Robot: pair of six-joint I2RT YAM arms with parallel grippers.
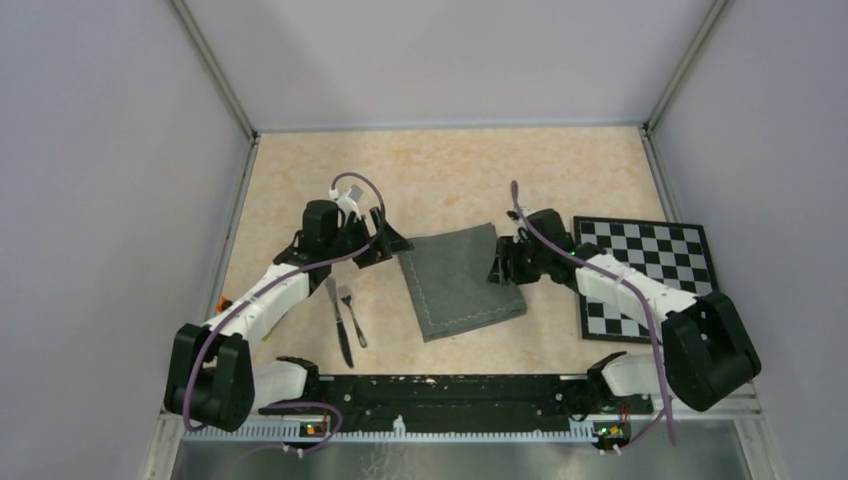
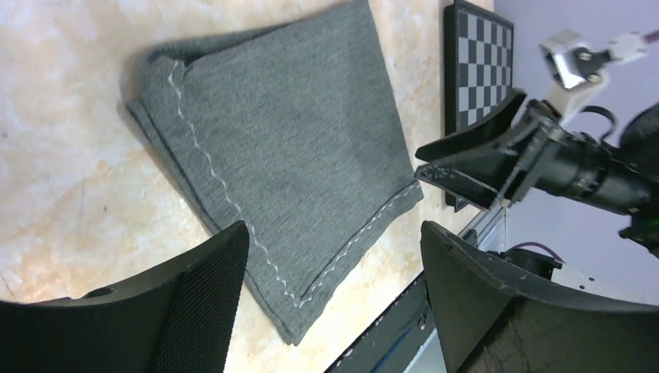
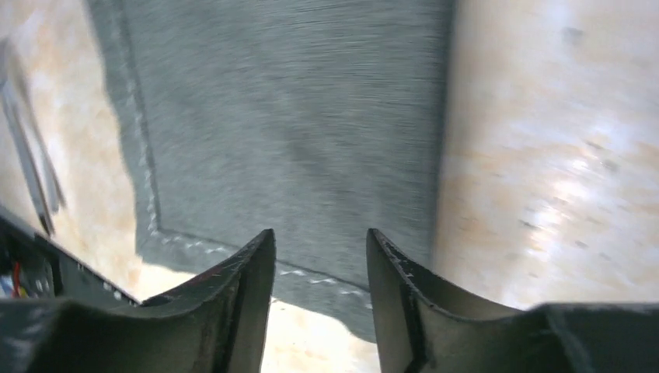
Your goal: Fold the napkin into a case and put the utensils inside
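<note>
A grey napkin (image 1: 455, 285) with stitched borders lies folded into a square in the middle of the table, its upper left corner rumpled in the left wrist view. My left gripper (image 1: 385, 240) hangs over that corner, fingers apart, nothing between them. My right gripper (image 1: 505, 260) hovers over the napkin's right side, fingers apart and empty. A knife (image 1: 341, 330) and a fork (image 1: 354, 318) lie side by side left of the napkin.
A black-and-white checkered board (image 1: 645, 240) fills the table's right side, partly under the right arm. The back of the table is clear. Small coloured items lie partly hidden behind the left arm.
</note>
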